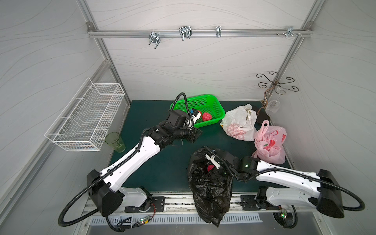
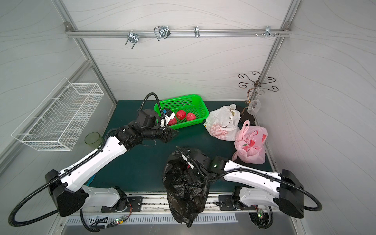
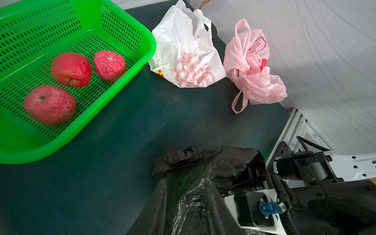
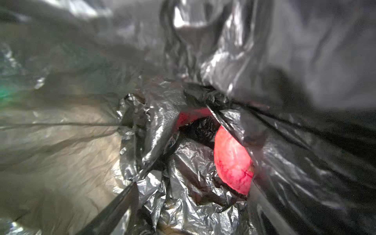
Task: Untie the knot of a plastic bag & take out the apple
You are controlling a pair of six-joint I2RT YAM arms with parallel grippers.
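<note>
The black plastic bag (image 1: 209, 195) lies at the table's front edge, its mouth spread and its lower end hanging over. A red apple (image 4: 233, 160) shows among the dark folds in the right wrist view, partly covered by plastic. Inside the bag mouth, my right gripper stands open, its fingers apart at the bottom of that view, with the apple ahead of them and nearer the right finger. Another red patch (image 4: 192, 115) is mostly hidden behind folds. My left gripper hovers above the table, open and empty, apart from the bag.
A green basket (image 3: 113, 92) with several red apples (image 3: 71, 69) stands at the back. To its right are a white bag (image 1: 239, 121) and a pink bag (image 1: 270, 145). A glass (image 1: 114, 141) is at the left. Bare table (image 3: 129, 125) lies between basket and black bag.
</note>
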